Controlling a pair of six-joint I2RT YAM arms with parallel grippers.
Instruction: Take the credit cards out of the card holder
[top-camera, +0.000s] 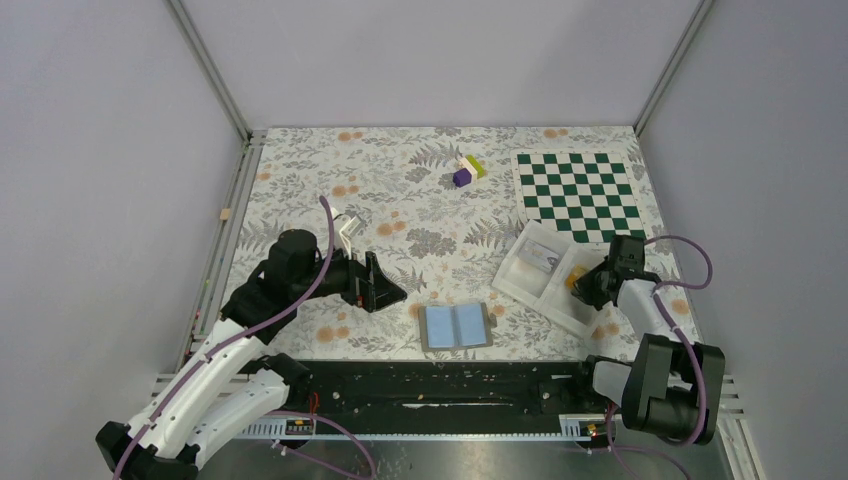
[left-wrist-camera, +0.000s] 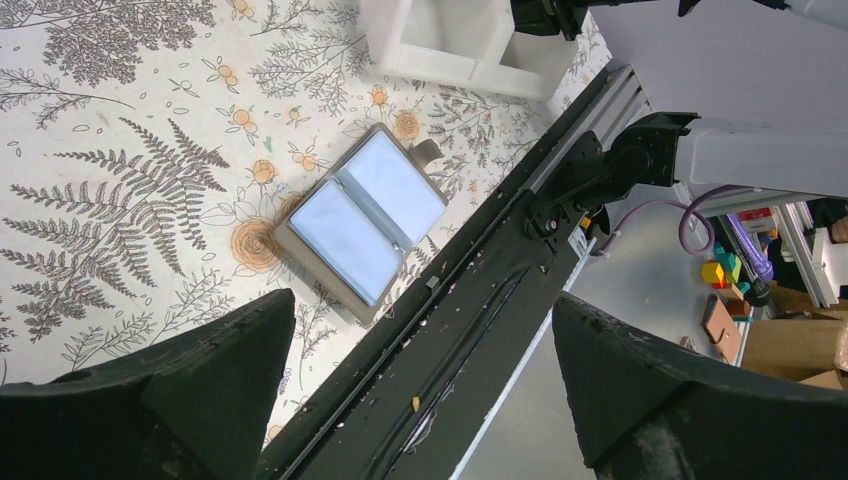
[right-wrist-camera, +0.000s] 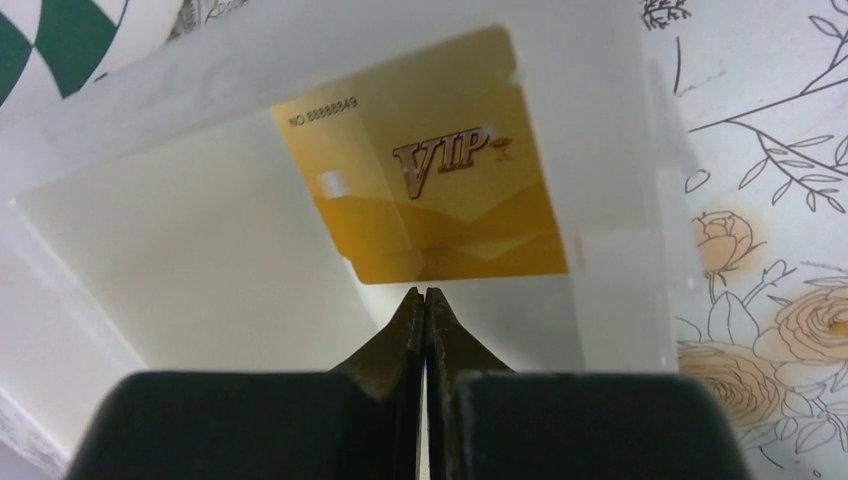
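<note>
A gold VIP card (right-wrist-camera: 440, 170) lies flat in the right compartment of the white two-part tray (top-camera: 513, 287); in the top view my right gripper partly covers it. A silvery card (top-camera: 541, 256) rests in the left compartment. Over the gold card's compartment, my right gripper is shut, its tips just short of the card's near edge in the right wrist view, nothing visible between them. The card holder (left-wrist-camera: 343, 276) lies spread on the table with pale blue inner faces. To its left, my left gripper stands open and empty above the table.
A green-and-white checkered board (top-camera: 583, 195) lies directly behind the tray. Small purple, white and green blocks (top-camera: 466, 172) sit at the back middle. Much of the table's centre is clear. The dark front rail (top-camera: 440, 385) runs close to the card holder.
</note>
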